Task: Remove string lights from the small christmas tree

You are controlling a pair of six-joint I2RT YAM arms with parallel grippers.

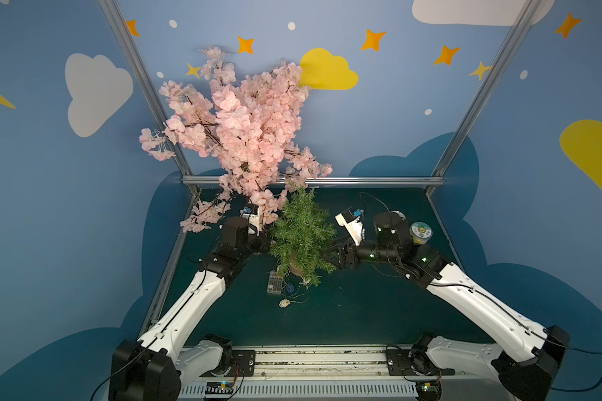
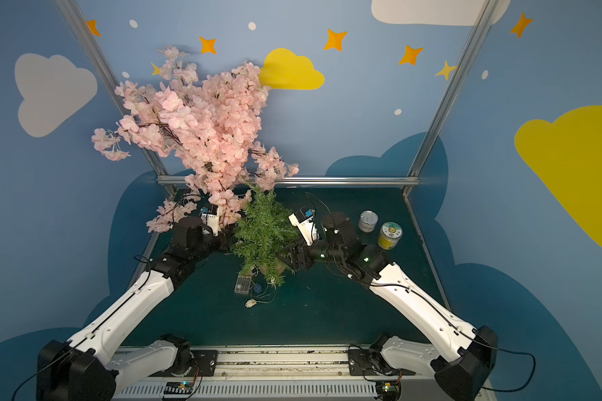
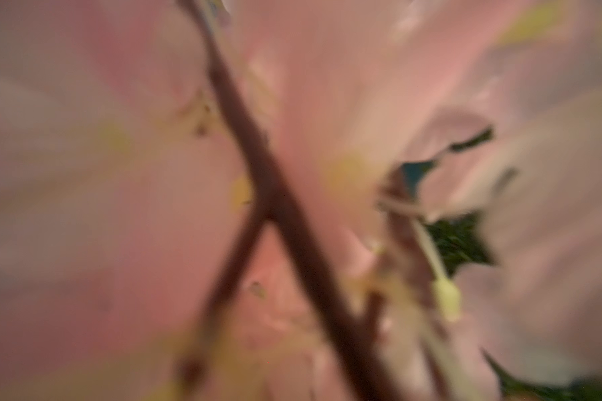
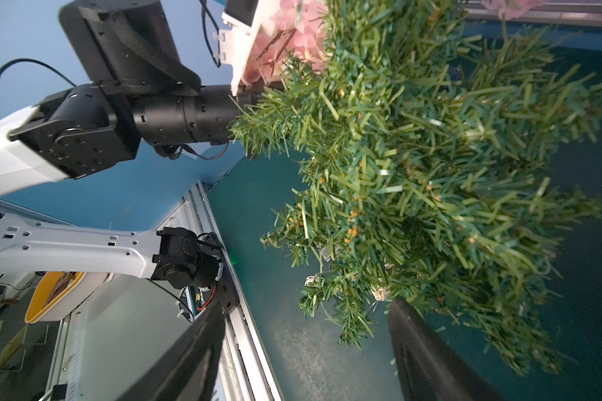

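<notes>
The small green christmas tree point(image 1: 301, 234) stands mid-table, with a battery box point(image 1: 275, 282) and pale wire with a small white bundle point(image 1: 284, 303) at its foot. My left gripper point(image 1: 262, 242) is at the tree's left, under the pink blossom branches; its wrist view is filled by blurred petals and a twig, hiding the fingers, so whether it is open or shut is not visible. My right gripper is open at the tree's right side, nothing visible between its fingers. Little of the lights shows among the needles.
A large pink blossom tree point(image 1: 240, 127) fills the back left and overhangs my left arm. Two tins point(image 2: 390, 235) stand at the back right. The front of the table is mostly clear.
</notes>
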